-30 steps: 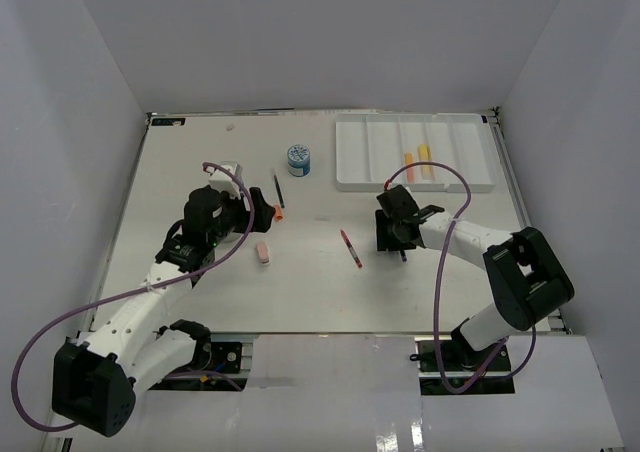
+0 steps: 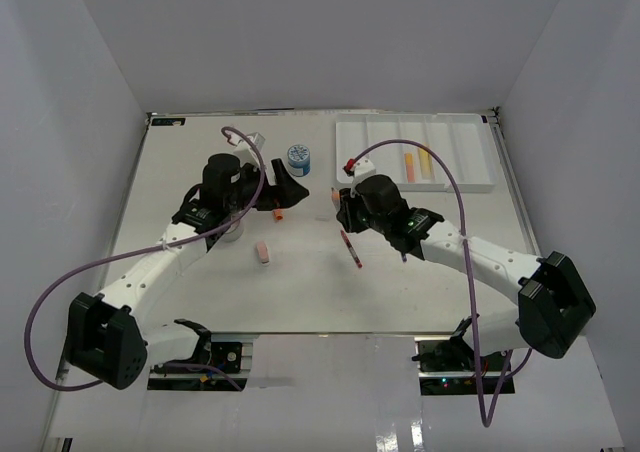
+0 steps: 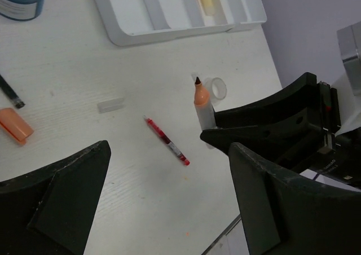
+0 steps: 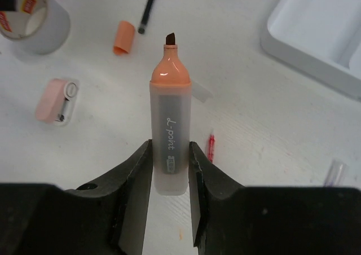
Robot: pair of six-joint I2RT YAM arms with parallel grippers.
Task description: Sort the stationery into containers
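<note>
An uncapped orange highlighter (image 4: 170,119) stands upright, tip up, with my right gripper shut on its barrel. My left gripper (image 2: 292,184) is open and empty, to the left of the highlighter (image 3: 204,105) and facing it. The loose orange cap (image 4: 124,38) lies on the table beside a black pen (image 4: 148,9). A red pen (image 3: 166,140) and a small clear eraser-like piece (image 3: 110,105) lie on the table between the arms. The pink correction tape (image 4: 57,101) rests at the left. In the white divided tray (image 2: 350,162) are an orange highlighter (image 2: 409,167) and a yellow one (image 2: 426,164).
A blue-lidded jar (image 2: 299,160) stands at the back, left of the tray. A white roll of tape is near the left arm. A clear cylindrical item (image 4: 335,173) lies near the right arm. The front middle of the table is clear.
The right gripper has moved left and up from the right side, and the highlighter now shows upright in it. My left gripper has moved right and a little back, bringing the two grippers closer.
</note>
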